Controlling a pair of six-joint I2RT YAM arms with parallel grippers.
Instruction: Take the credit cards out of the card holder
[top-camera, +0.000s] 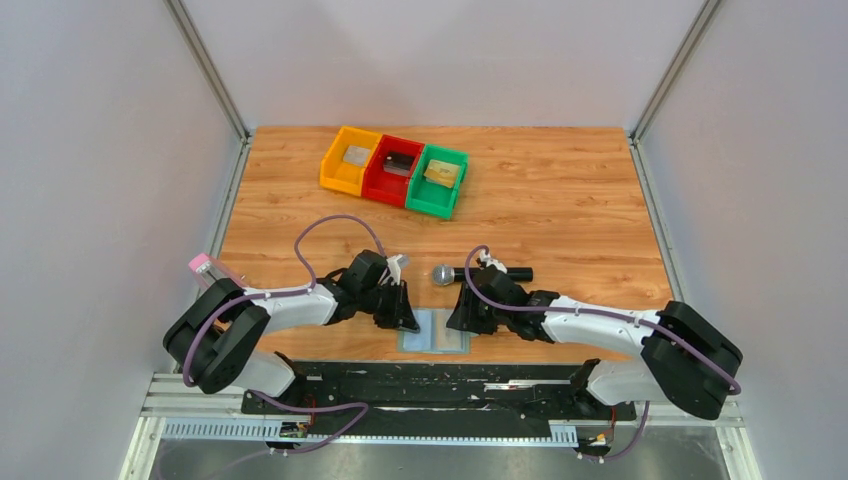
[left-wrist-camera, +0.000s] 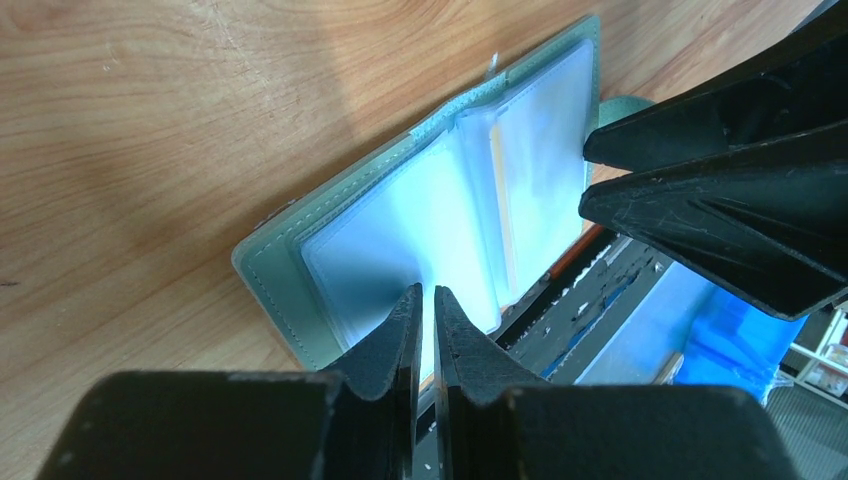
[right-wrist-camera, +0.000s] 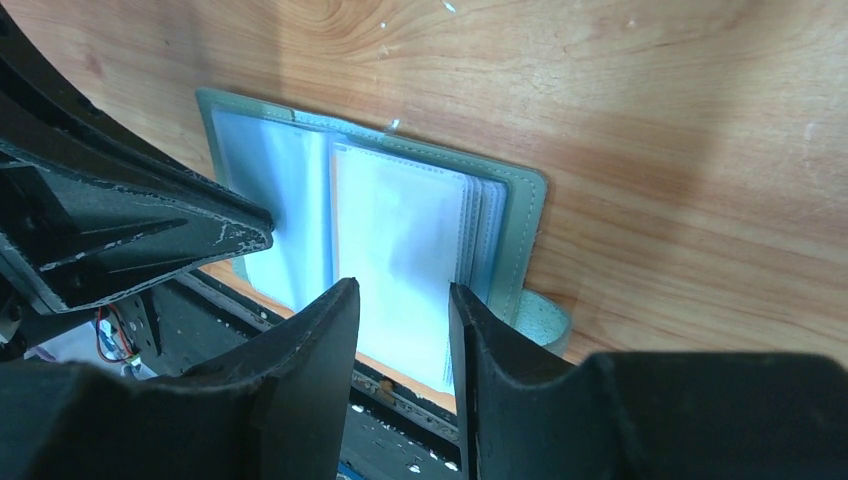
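Note:
The card holder (top-camera: 436, 340) lies open and flat near the table's front edge, with a green-blue cover and clear sleeves. The left gripper (top-camera: 411, 328) hangs at its left half, its fingertips a narrow gap apart. In the left wrist view, those fingers (left-wrist-camera: 402, 340) are over a bluish sleeve (left-wrist-camera: 400, 240), with nothing visible between them. The right gripper (top-camera: 455, 328) is at the other half. Its fingers stand wider apart over the clear sleeves (right-wrist-camera: 400, 250) in the right wrist view, holding nothing that shows. No separate credit card can be made out in the holder.
Behind stand joined yellow (top-camera: 337, 176), red (top-camera: 384, 188) and green (top-camera: 432, 203) bins with flat items inside. A microphone (top-camera: 443, 274) lies just behind the right gripper. A pink object (top-camera: 210, 268) is at the left edge. The right back of the table is clear.

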